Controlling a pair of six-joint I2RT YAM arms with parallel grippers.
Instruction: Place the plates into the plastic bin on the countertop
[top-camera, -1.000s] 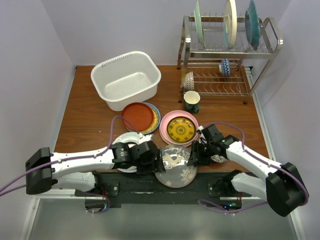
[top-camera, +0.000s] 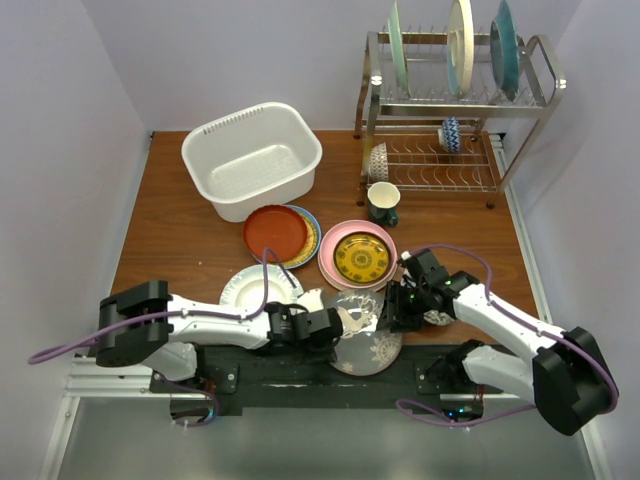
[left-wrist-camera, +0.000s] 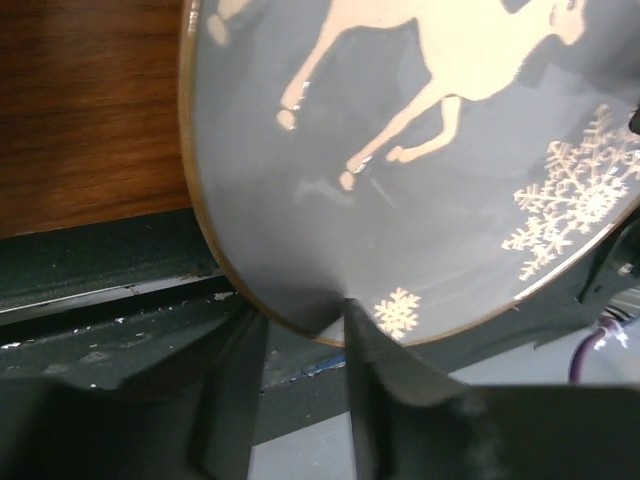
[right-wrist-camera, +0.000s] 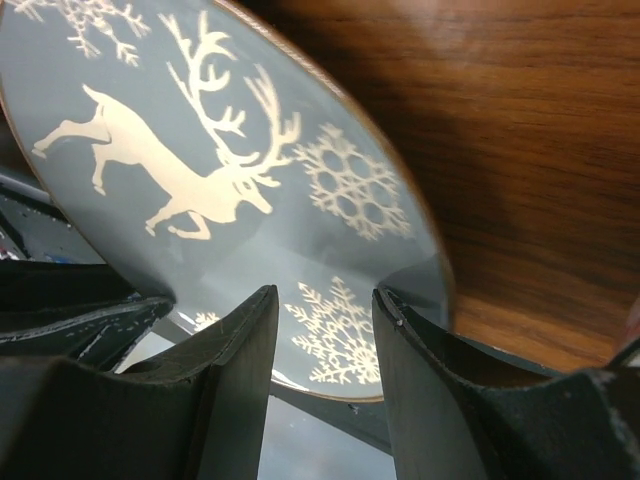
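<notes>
The grey plate with gold deer and snowflakes lies at the counter's front edge, its near part jutting past the wood. At its left side, my left gripper is part open, with the gold rim showing between its blurred fingers; contact cannot be told. My right gripper is also part open, over the plate's right part, a snowflake showing between its fingers. Behind it lie a yellow plate on a pink plate, and a red plate on a blue-rimmed plate. The white bin stands empty at back left.
My left arm partly covers a white plate. A metal dish rack with upright plates stands at back right, and a dark green mug is beside it. Bare wood lies left of the bin.
The grey plate has slid a little to the right. My left gripper has moved right and slightly toward the front along with it, while my right arm has barely shifted.
</notes>
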